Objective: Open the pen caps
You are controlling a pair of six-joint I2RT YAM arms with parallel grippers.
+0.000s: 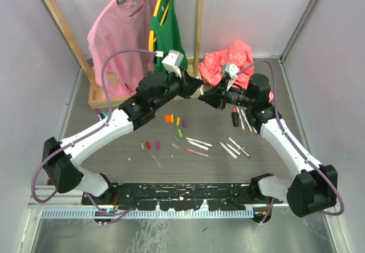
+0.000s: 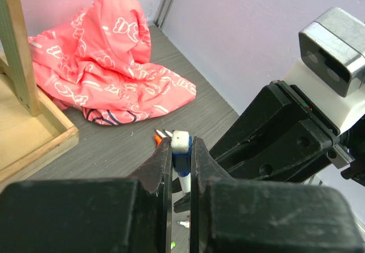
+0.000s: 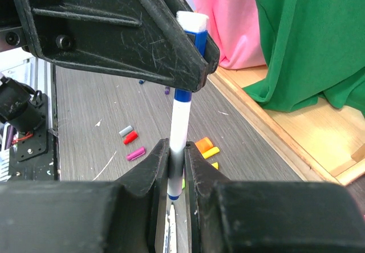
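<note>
A slim white pen [image 3: 179, 122] with a blue band and a white top end is held up between my two grippers. My left gripper is shut on its blue upper part [image 2: 182, 163], and the white end pokes out above the fingertips. Lower down, the white body passes between the fingers of my right gripper. Those fingers stand close on both sides of it; whether they press on it cannot be told. The upper and lower parts look joined, with no gap showing. In the top view, the pen [image 1: 201, 89] appears small between the grippers.
Several uncapped-looking white pens [image 1: 198, 145] and small coloured caps [image 1: 158, 145] lie scattered on the table below. A wooden rack [image 1: 201, 31] with hanging clothes stands behind. Red patterned cloth [image 2: 114, 76] lies at the back right. Bare table [image 1: 131, 167] shows at front left.
</note>
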